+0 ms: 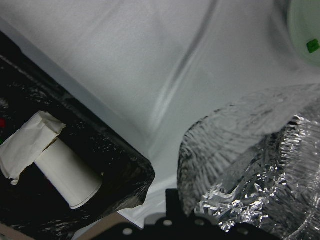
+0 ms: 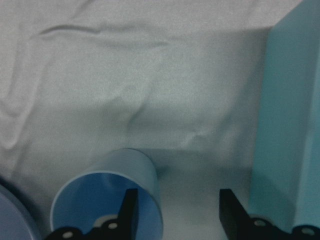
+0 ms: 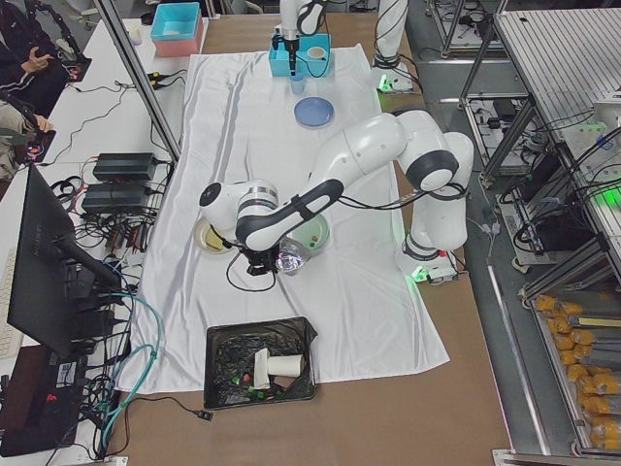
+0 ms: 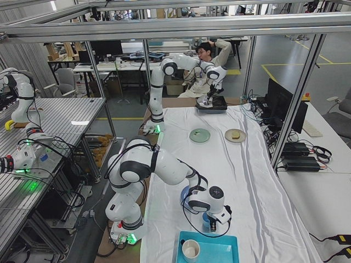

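Observation:
My left gripper [image 3: 264, 266] is raised near the green plate [image 3: 312, 233], holding a crumpled silver foil piece [image 3: 293, 256], which fills the right of the left wrist view. Below it is a black-lined bin [image 3: 221, 374] with a white cup [image 1: 70, 175] and crumpled paper [image 1: 27, 142]. In the right wrist view my right gripper stands open, its left finger over a blue cup [image 2: 75, 205], beside a light-blue box [image 2: 285, 125].
A beige plate [image 4: 235, 139] with a yellow item sits near the green plate. A blue plate [image 3: 313, 112] lies farther back. A white mug [image 4: 191, 249] is in the light-blue box. The middle of the cloth is clear.

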